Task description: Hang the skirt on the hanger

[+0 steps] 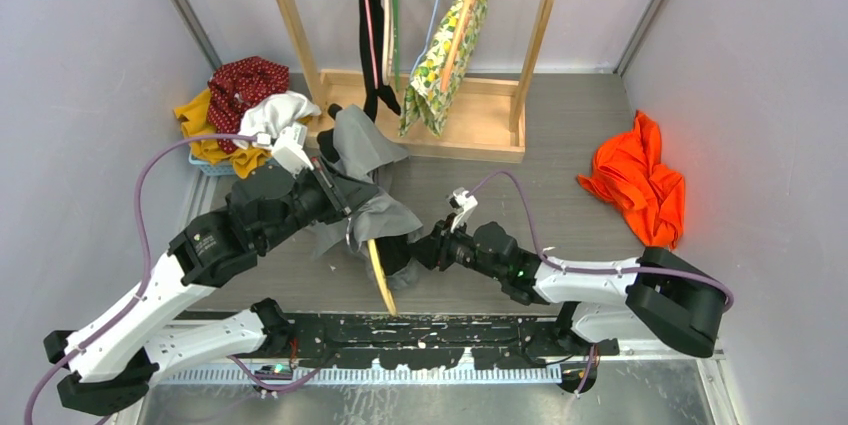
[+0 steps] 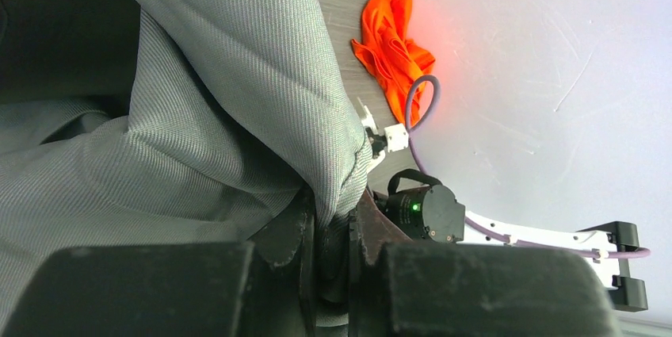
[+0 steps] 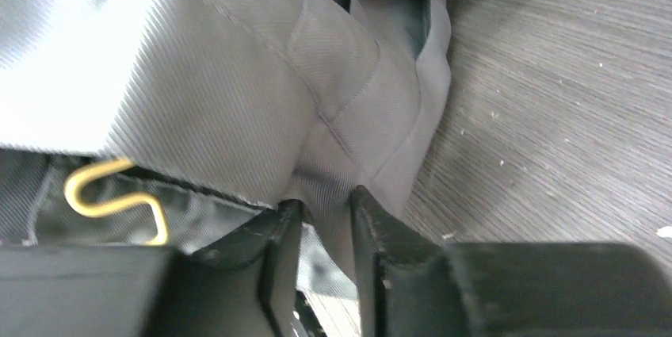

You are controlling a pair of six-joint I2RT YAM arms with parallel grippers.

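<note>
The grey skirt (image 1: 375,220) hangs bunched below my left arm in the top view, its dark inside showing at the lower end. My left gripper is shut on a thick gathered fold of it. Out of the skirt's lower opening sticks the yellow hanger (image 1: 382,280), the rest of it hidden by cloth; in the right wrist view a curved yellow part (image 3: 160,222) shows below a fold. My right gripper is at the skirt's lower right edge, its fingers (image 3: 372,226) part open with grey cloth reaching into the gap.
A wooden rack (image 1: 470,150) at the back carries a patterned garment (image 1: 440,85) and a black one (image 1: 370,35). Clothes (image 1: 245,95) fill a basket at left. An orange cloth (image 1: 640,185) lies at right. Floor between it and my right arm is clear.
</note>
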